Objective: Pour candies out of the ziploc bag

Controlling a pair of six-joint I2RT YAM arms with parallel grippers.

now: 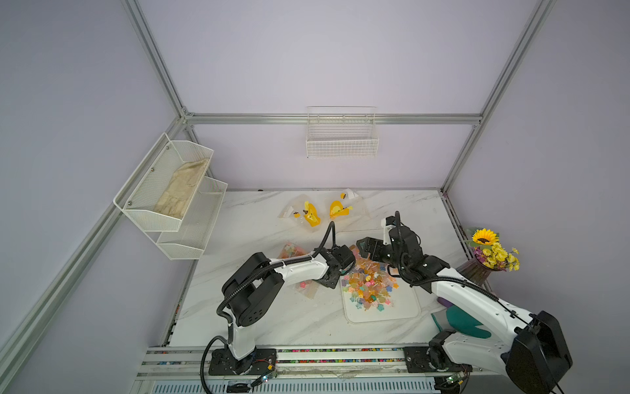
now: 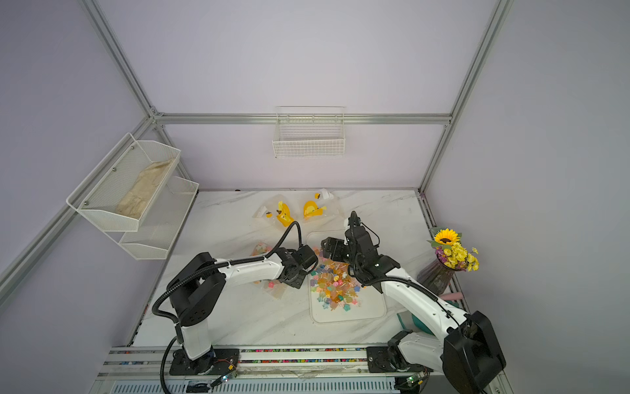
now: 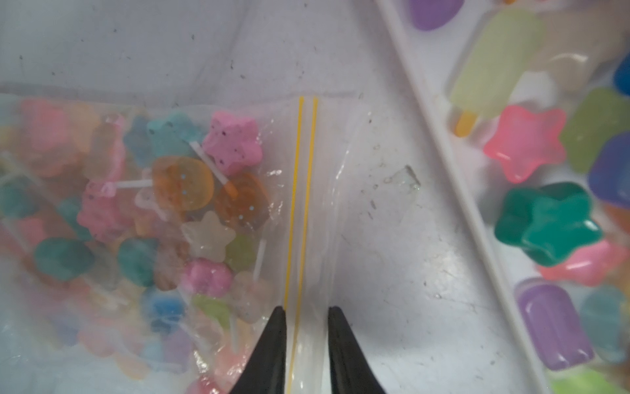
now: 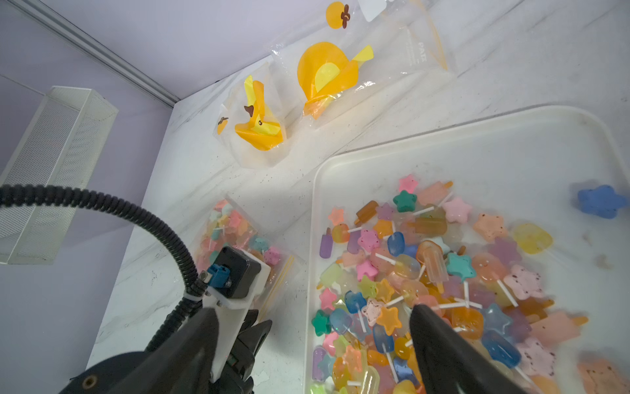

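A ziploc bag of candies (image 3: 164, 249) lies flat left of the white tray, its seal with two yellow lines facing the tray. My left gripper is over that seal, fingertips apart on either side of a yellow line; whether they touch the plastic I cannot tell. My right gripper (image 1: 367, 248) hangs over the back left of the tray, which holds many loose candies (image 4: 367, 315); its fingers are blurred in its wrist view and stand wide apart.
Two bags with yellow prints (image 4: 328, 78) lie at the back. The tray's rim (image 4: 459, 126) borders the candy pile. A vase of flowers (image 1: 485, 239) stands on the right. Wire baskets hang on the left and back walls.
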